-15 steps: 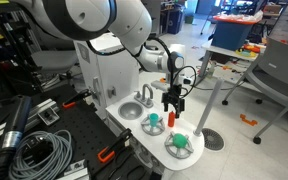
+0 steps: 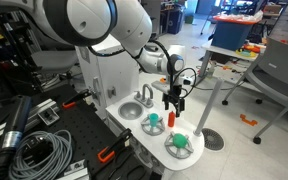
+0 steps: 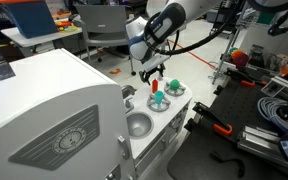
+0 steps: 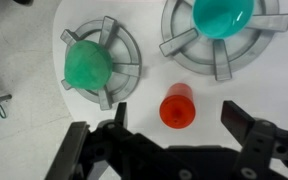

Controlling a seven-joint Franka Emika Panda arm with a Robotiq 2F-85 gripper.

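A red-orange bottle-like object [image 4: 178,106] stands upright on the white counter [image 2: 142,128]; the wrist view looks down on its round top. My gripper is open, its dark fingers wide apart with nothing between them. In the wrist view the red object lies just ahead of the gap between the fingertips. A teal cup [image 4: 222,16] sits on one grey burner, and a green rounded object [image 4: 88,66] rests on the other. In exterior view 1 the gripper [image 2: 173,100] hangs over the counter, close to the red object [image 2: 171,119].
A small sink [image 2: 131,110] with a faucet is set into the counter. White cabinet panels stand behind it. A dark table [image 2: 69,140] with coiled cable [image 2: 46,158] and orange-handled clamps [image 2: 112,150] runs along the near side. A grey post [image 2: 208,105] rises near the counter's right edge.
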